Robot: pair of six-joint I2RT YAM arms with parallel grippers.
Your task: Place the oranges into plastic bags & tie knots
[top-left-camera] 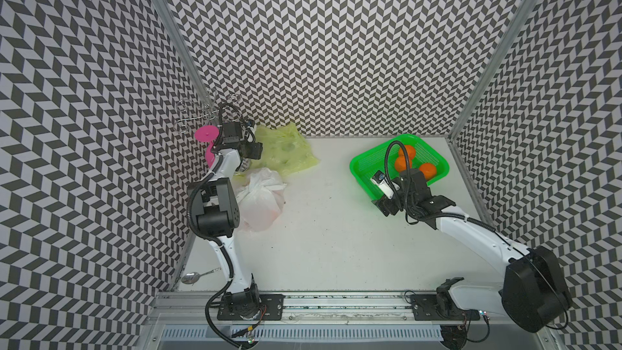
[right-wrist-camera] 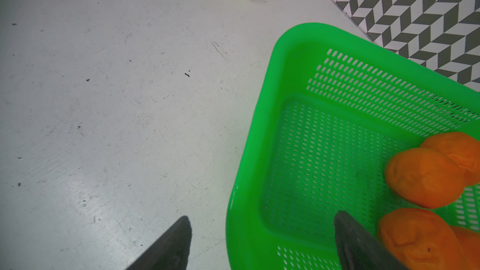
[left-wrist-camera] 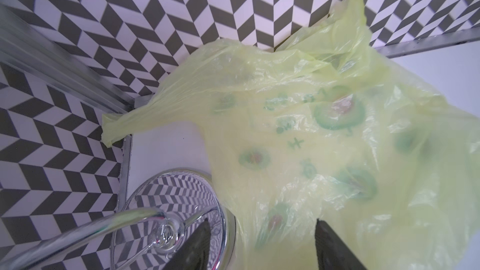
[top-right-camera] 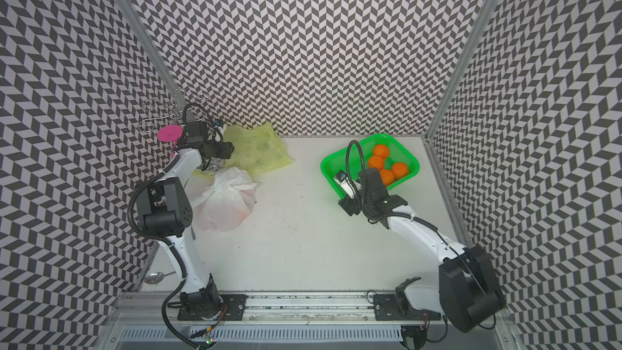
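Observation:
A crumpled yellow-green plastic bag (left-wrist-camera: 300,140) with green print lies at the back left, against the rear wall. My left gripper is over its near part, fingers (left-wrist-camera: 197,250) apart and nothing visibly gripped. In front of it sits a white plastic bag (top-left-camera: 261,204), bunched at the top, with faint orange-pink tints showing through. Several oranges (right-wrist-camera: 425,177) lie in a green basket (right-wrist-camera: 250,170) at the right. My right gripper is open at the basket's near-left rim, one finger outside the rim and the other on the inner side, nothing between them but the rim below.
A chrome rack's round base (left-wrist-camera: 170,195) stands close beside my left gripper's finger. Pink items (top-right-camera: 169,133) are on that rack by the left wall. A spoon (top-left-camera: 191,278) lies at the front left. The table's middle is clear.

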